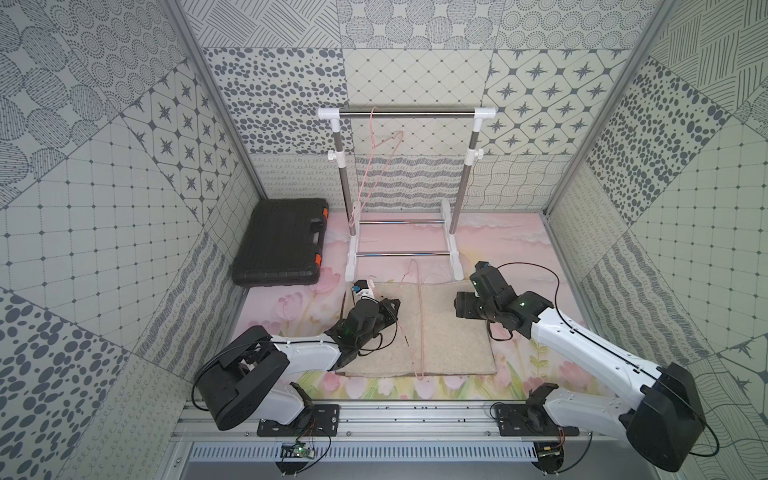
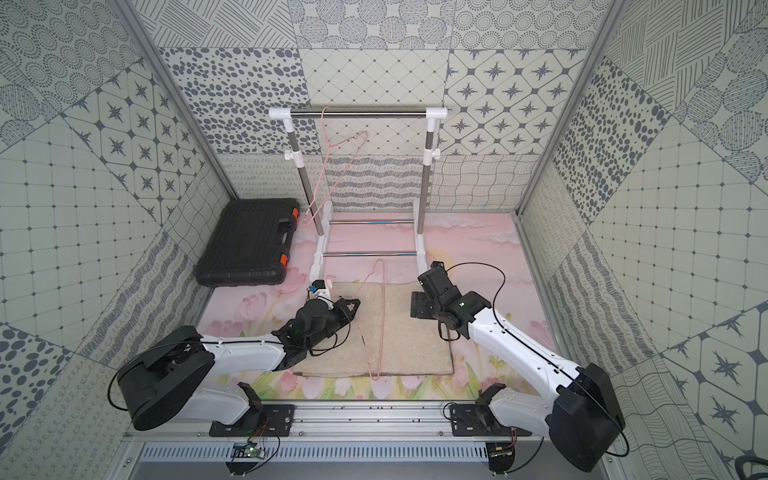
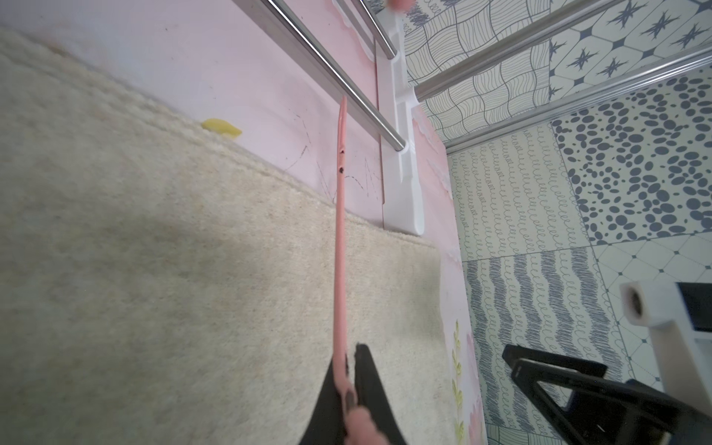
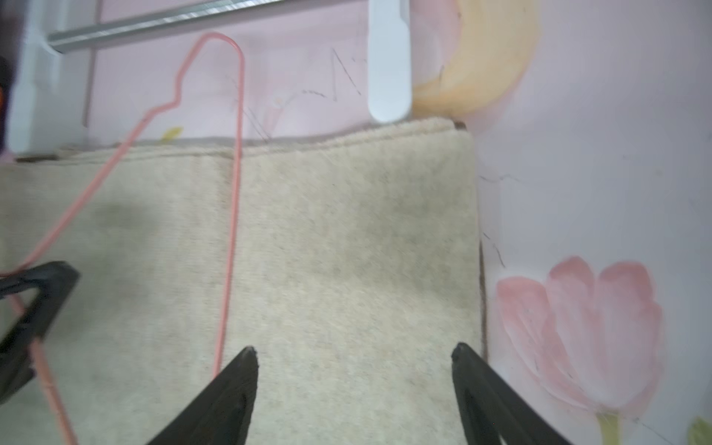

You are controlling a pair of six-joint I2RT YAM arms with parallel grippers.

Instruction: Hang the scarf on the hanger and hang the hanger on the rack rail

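The beige scarf [image 1: 456, 340] lies flat and folded on the table. A thin pink wire hanger [image 1: 421, 320] stretches across it, its far end reaching past the scarf's back edge. My left gripper is shut on one wire of that hanger, with the wire running forward from between the fingers; the same gripper shows at the left of the right wrist view. Over the scarf's right part, my right gripper is open, with no object between its fingers and only scarf visible below.
A rack with a metal top rail [image 1: 432, 114] stands behind the scarf, and another pink hanger [image 1: 369, 164] hangs from its left part. A black case [image 1: 280, 240] lies at the left. Free table shows at the back right.
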